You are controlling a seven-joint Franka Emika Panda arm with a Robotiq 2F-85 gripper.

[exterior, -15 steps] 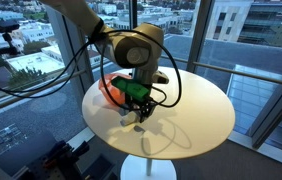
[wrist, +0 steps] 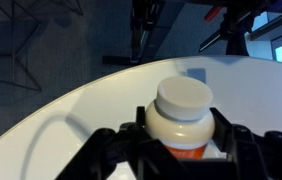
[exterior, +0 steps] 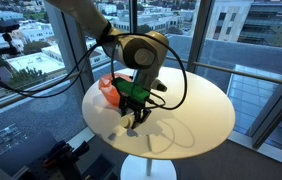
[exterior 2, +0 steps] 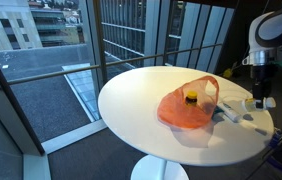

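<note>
In the wrist view, a bottle-like thing with a white cap (wrist: 184, 95) and some red-orange below it fills the space between the dark fingers. My gripper is shut on it; its lower part is hidden. Exterior view 2 has the gripper (exterior 2: 257, 102) low over the right edge of the table, a pale yellowish item at its tips. An orange mesh bag (exterior 2: 186, 112) lies to its left on the table, with a yellow-capped bottle (exterior 2: 191, 97) showing in or behind the mesh.
The round white table (exterior 2: 131, 95) is bare over its left and far parts. Between bag and gripper lies a small white and blue item (exterior 2: 226, 112). Loose cables (exterior: 56, 92) hang round the arm. Windows stand close behind the table.
The arm has shifted slightly down and to the right in exterior view 1. The orange bag appears to lie in the same place.
</note>
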